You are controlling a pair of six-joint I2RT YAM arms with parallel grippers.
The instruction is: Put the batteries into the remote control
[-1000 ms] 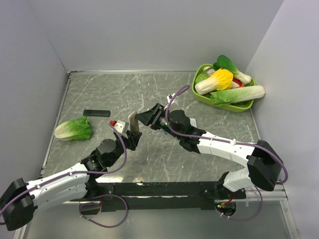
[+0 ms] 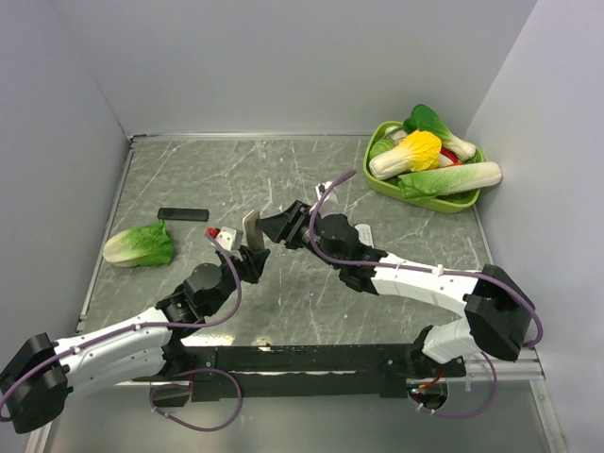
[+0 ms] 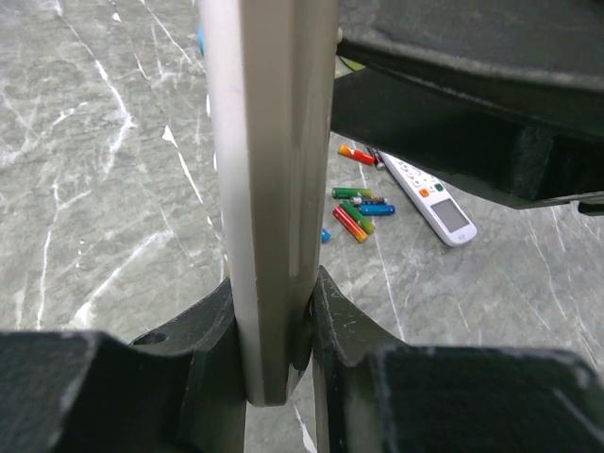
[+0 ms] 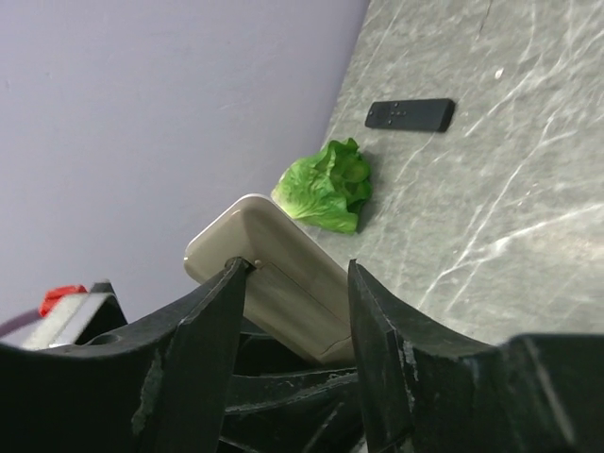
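Observation:
A silver remote control (image 3: 269, 189) stands upright in my left gripper (image 2: 253, 262), which is shut on its lower end. My right gripper (image 2: 276, 228) is at its upper end; in the right wrist view its fingertips lie over the remote's back (image 4: 283, 293), one at a dark notch near the end, with the gap between them part open. Loose batteries (image 3: 351, 222) of several colours lie on the table beside a white remote (image 3: 429, 198), seen in the left wrist view.
A black remote (image 2: 183, 214) and a lettuce (image 2: 139, 245) lie on the left. A green basket (image 2: 382, 189) of vegetables fills the back right. The marble table (image 2: 198, 165) is clear at the back left.
Both grippers and the held remote stay nearly in place, with only slight shifts of the right arm and its cable.

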